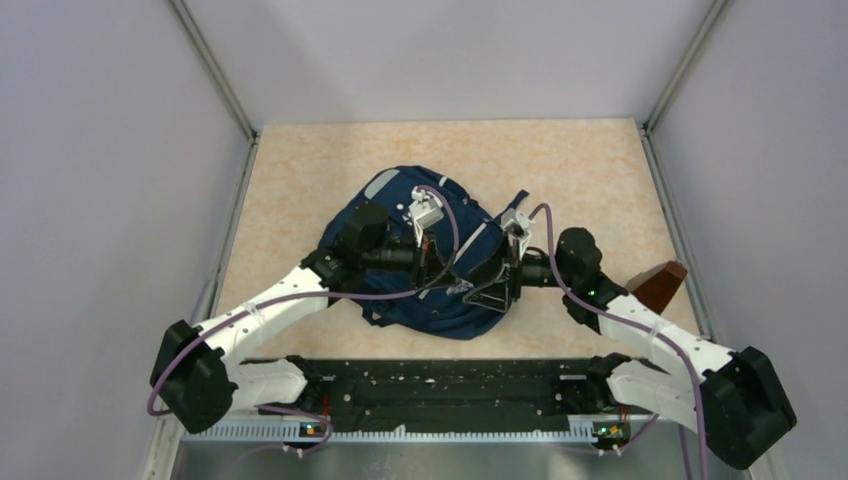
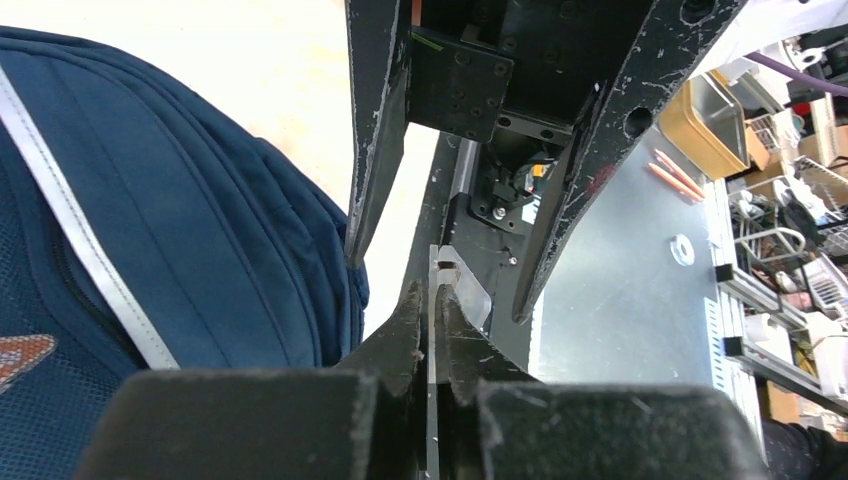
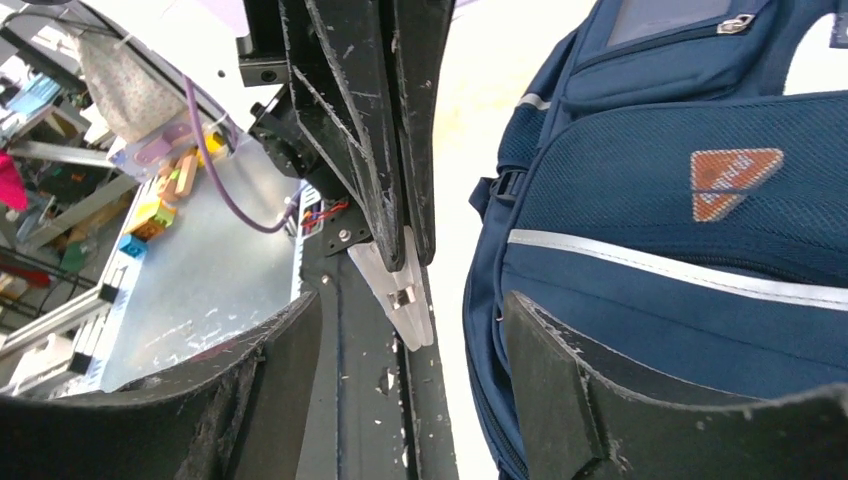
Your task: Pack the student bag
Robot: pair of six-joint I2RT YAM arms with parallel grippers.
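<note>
The navy backpack (image 1: 480, 245) lies flat on the table beneath both arms. My left gripper is shut on a small, thin, translucent plastic piece (image 3: 402, 305), which sticks out past its fingertips. What exactly the piece is, I cannot tell. Facing it from the right, my right gripper is open, its fingers (image 2: 372, 180) on either side of the piece with gaps showing. Seen from above, the two grippers meet over the bag's lower right part, and the arms hide much of the bag.
A brown object (image 1: 657, 287) stands at the right table edge, partly behind the right arm. Bare tabletop (image 1: 575, 165) lies behind and right of the bag. Along the front runs a black rail (image 1: 440, 385).
</note>
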